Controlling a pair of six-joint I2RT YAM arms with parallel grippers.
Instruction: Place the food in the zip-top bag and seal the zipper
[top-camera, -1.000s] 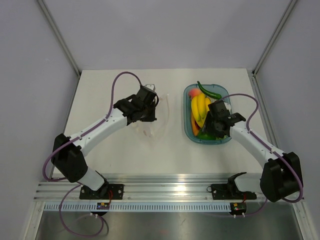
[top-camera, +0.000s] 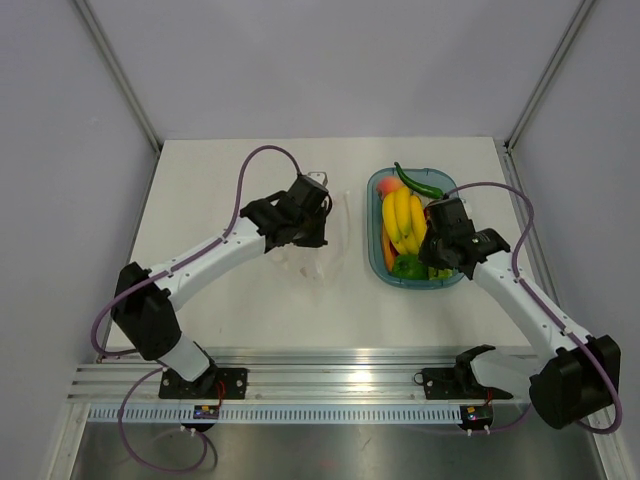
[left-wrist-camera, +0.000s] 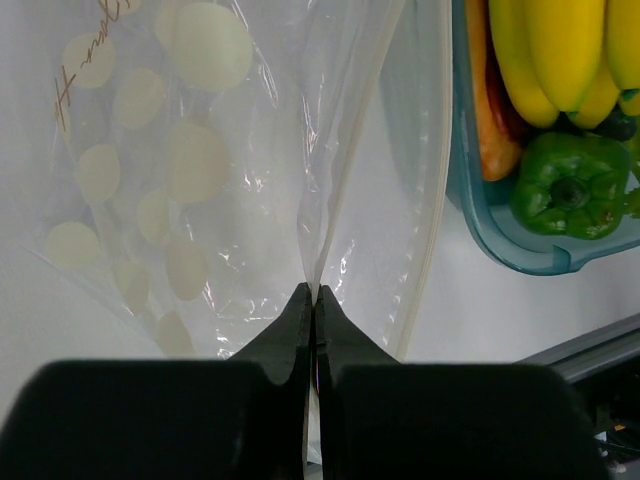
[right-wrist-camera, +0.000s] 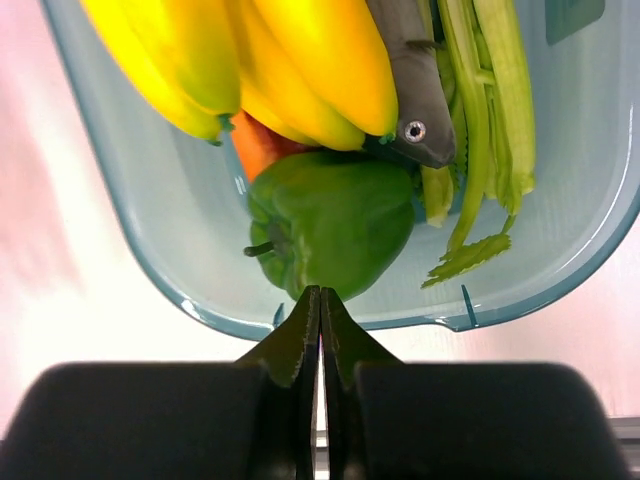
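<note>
A clear zip top bag (left-wrist-camera: 250, 200) with pale round spots lies across the left wrist view. My left gripper is shut on the bag's edge near its opening. In the right wrist view the green pepper (right-wrist-camera: 335, 220) lies in the blue bin (right-wrist-camera: 110, 170). Just past its near edge, my right gripper is shut with its fingertips meeting and nothing between them. Also in the bin are yellow bananas (top-camera: 402, 215), a grey fish (right-wrist-camera: 407, 80), celery (right-wrist-camera: 505, 110) and an orange carrot-like item (right-wrist-camera: 257, 146).
A long green chili (top-camera: 418, 186) and a reddish round fruit (top-camera: 388, 186) sit at the bin's far end. White table (top-camera: 330, 325) in front of bag and bin is clear. A metal rail (top-camera: 330, 358) runs along the near edge.
At the pepper about a second ago, the right gripper now stands clear of it and is higher. Its fingers have just closed without catching the green pepper, which still lies in the blue bin. The left gripper, holding the bag, has shifted slightly right.
</note>
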